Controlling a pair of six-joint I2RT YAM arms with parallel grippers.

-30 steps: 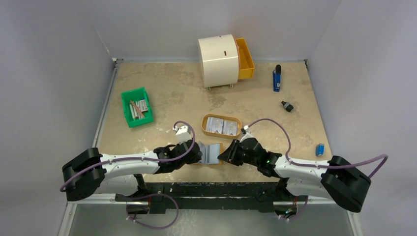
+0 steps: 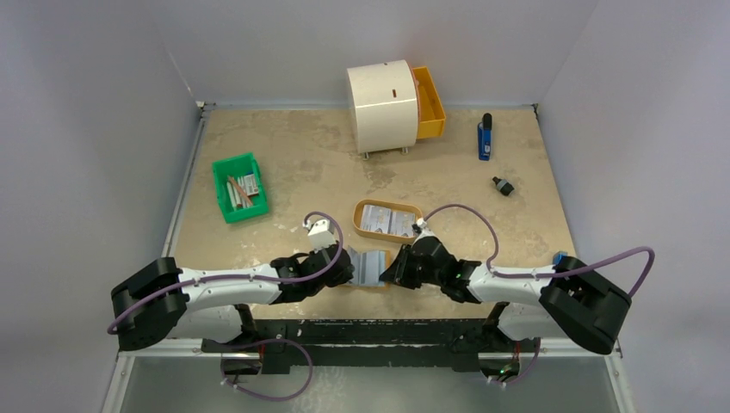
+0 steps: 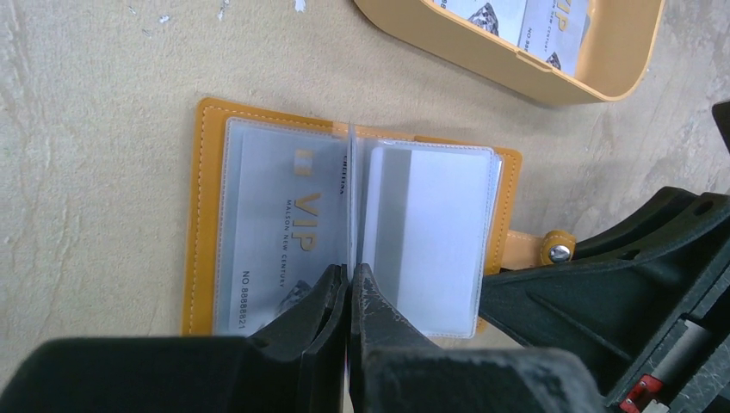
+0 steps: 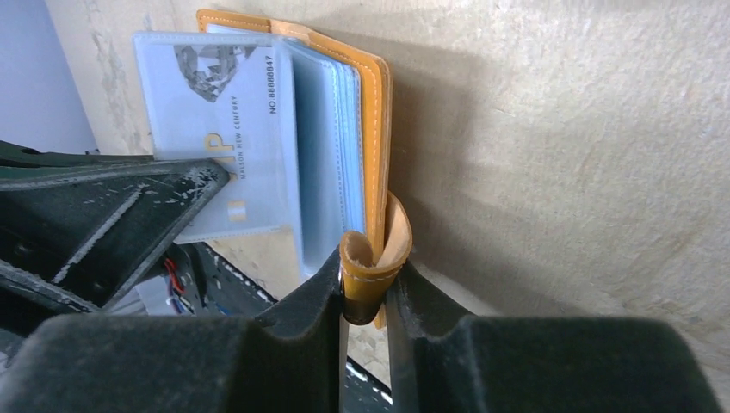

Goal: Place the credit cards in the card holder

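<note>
The open card holder [image 3: 207, 206], orange with clear sleeves, lies on the near middle of the table, a VIP card [image 3: 267, 224] showing on one side. My left gripper is shut at the upright middle sleeves, only thin plastic at its tips. My right gripper is at the holder's edge around its curled orange strap [image 4: 383, 232]; whether it is closed on it I cannot tell. Just behind the holder, a tan box [image 2: 361, 224] holds more cards [image 2: 387, 219].
A green bin [image 2: 219, 198] stands left, a white drum with yellow drawer [image 2: 379, 107] at the back, a blue stapler [image 2: 484, 142] and a dark small object [image 2: 504, 186] at the right. The table between the drum and the tan box is clear.
The right arm has shifted slightly left and inward, its gripper now closer over the holder's right edge. The left arm is nearly unchanged.
</note>
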